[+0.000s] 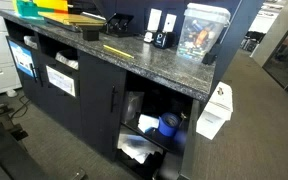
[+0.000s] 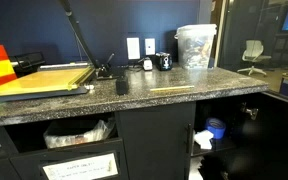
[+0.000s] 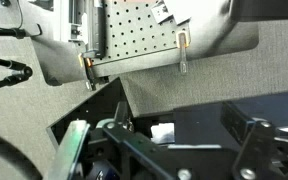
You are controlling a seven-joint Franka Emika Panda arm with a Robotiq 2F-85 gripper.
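Observation:
My gripper is open in the wrist view, with its two dark fingers wide apart and nothing gripped between them. It looks down on grey carpet and a perforated metal plate (image 3: 144, 28). Below the plate lie a black angular panel (image 3: 84, 112) and a small white patch (image 3: 163, 132), partly covered by the gripper. Neither exterior view shows the gripper clearly. A cabinet under the counter stands open in exterior view 1, with a blue round object (image 1: 169, 124) on its shelf and crumpled white material (image 1: 137, 148) lower down.
The speckled counter (image 1: 154, 62) carries a yellow stick (image 1: 118, 52), a clear bin (image 1: 201, 32) and small black devices (image 1: 164, 39). A white box (image 1: 215, 110) stands beyond the open dark cabinet door (image 1: 195, 140). Carpet in front of the cabinets is mostly clear.

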